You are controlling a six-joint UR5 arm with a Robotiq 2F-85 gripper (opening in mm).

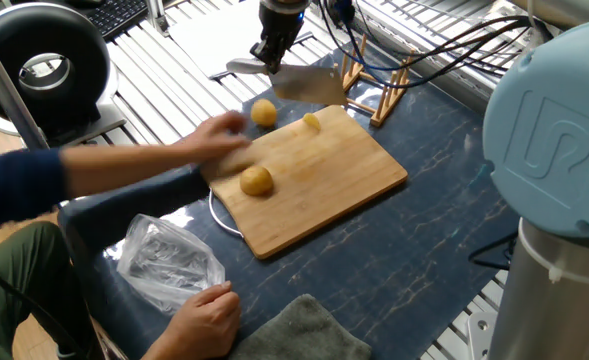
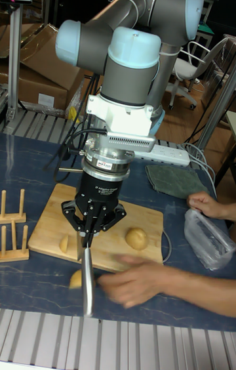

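Note:
My gripper [image 1: 266,60] is shut on the handle of a metal cleaver [image 1: 309,86], held above the table past the wooden cutting board [image 1: 319,190]. In the other view the cleaver's metal handle juts out below the fingers, towards the camera. A rounded potato [image 1: 256,181] sits on the board. Near the board's far edge lies a thin potato slice [image 1: 312,121]. A larger cut piece [image 1: 264,112] appears just off the board, on the dark table; the cleaver's handle partly covers it in the other view. A person's blurred hand [image 1: 214,140] reaches over the board's left corner.
A wooden rack [image 1: 379,90] stands beside the blade. The person's other hand [image 1: 204,320] is by a clear plastic bag [image 1: 169,265]. A grey-green cloth [image 1: 304,332] lies at the front. Dark table to the right of the board is clear.

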